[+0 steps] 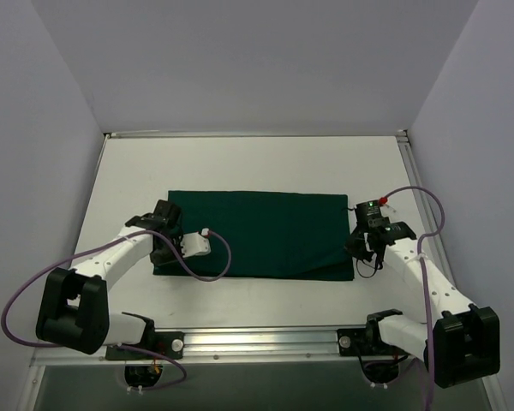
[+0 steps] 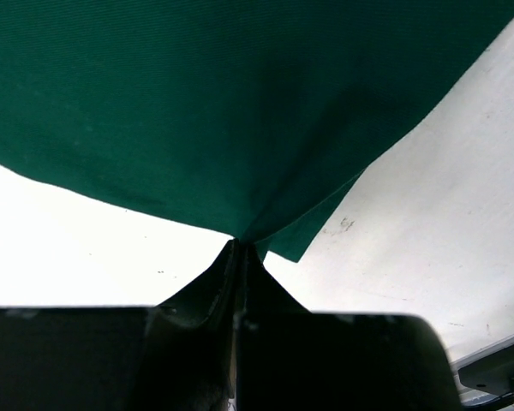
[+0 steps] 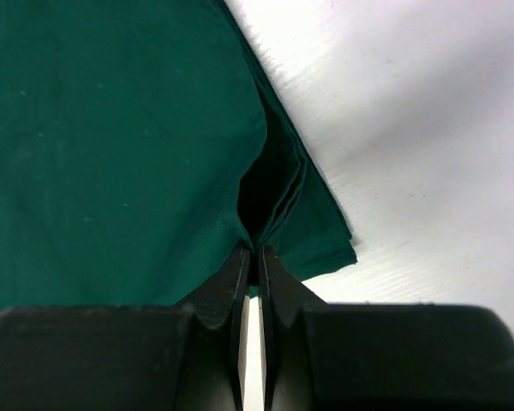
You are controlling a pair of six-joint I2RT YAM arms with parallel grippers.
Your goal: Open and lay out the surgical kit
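A dark green cloth (image 1: 261, 231), folded in layers, is spread as a wide rectangle across the white table. In the left wrist view, my left gripper is shut at the near left corner, where the upper layer rises to its tips. The corner of a lower layer peeks out beside it. My right gripper is shut on the upper layer near the right corner. There the layer lifts into an open fold, while the lower layer's corner stays flat on the table.
Bare white table (image 1: 257, 163) lies behind the cloth, with another clear strip in front. Metal rails (image 1: 261, 338) run along the front edge, and grey walls rise at the sides and back. A purple cable loops over each arm.
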